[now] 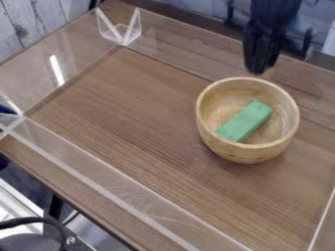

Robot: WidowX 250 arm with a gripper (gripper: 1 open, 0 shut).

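A round light wooden bowl (pixel 246 149) sits on the right half of the wooden tabletop. Inside it lies a green rectangular block (pixel 246 121), set diagonally. The dark gripper (pixel 268 59) is at the top edge behind the bowl, blurred and cut off by the frame, with its fingertips above and apart from the bowl; whether its fingers are open or shut is unclear.
The wooden table (pixel 118 137) is clear on the left and front. Transparent plastic pieces (pixel 120 27) stand near the top left, with clear strips along the left side. A black cable or fitting (pixel 33 230) is at the bottom left corner.
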